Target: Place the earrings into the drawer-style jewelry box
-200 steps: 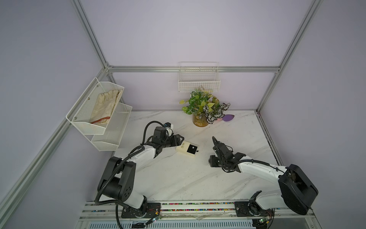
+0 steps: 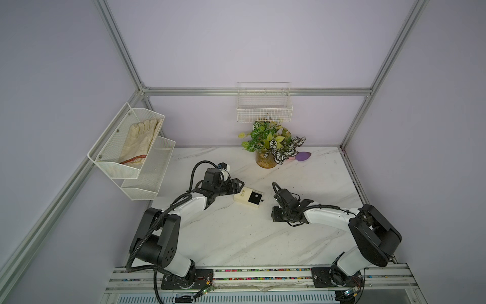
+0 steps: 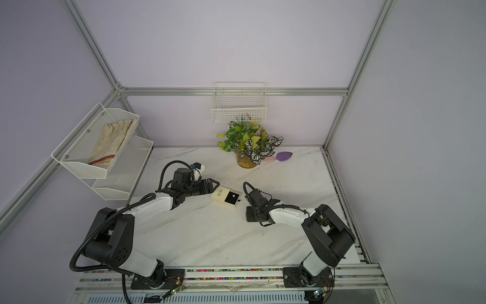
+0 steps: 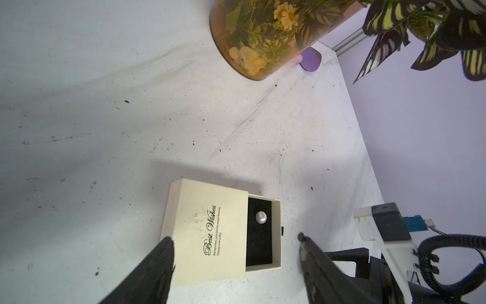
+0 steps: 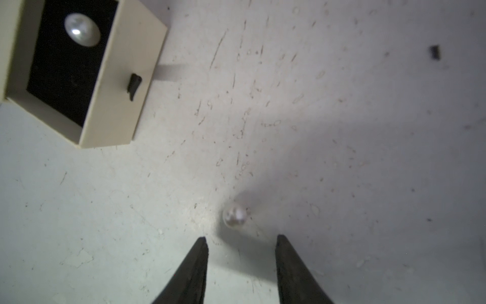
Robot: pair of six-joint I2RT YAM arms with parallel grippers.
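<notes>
A cream jewelry box (image 4: 207,228) lies flat on the table, its drawer (image 4: 276,233) pulled partway out to the right. On the drawer's black lining sits one pearl earring (image 4: 260,217). The other pearl earring (image 5: 235,215) lies loose on the table, just beyond the fingertips of my right gripper in the right wrist view. That gripper is open with nothing between its fingers. My left gripper hovers over the box, its fingers (image 4: 161,266) well apart and empty.
A potted plant (image 2: 265,159) stands behind the box, with a purple trowel (image 2: 302,156) to its right. A white wall rack (image 2: 134,152) holding a glove hangs at the left. The table's front is clear.
My right arm has moved left, bringing its gripper closer to the box. The left arm and the box look unmoved.
</notes>
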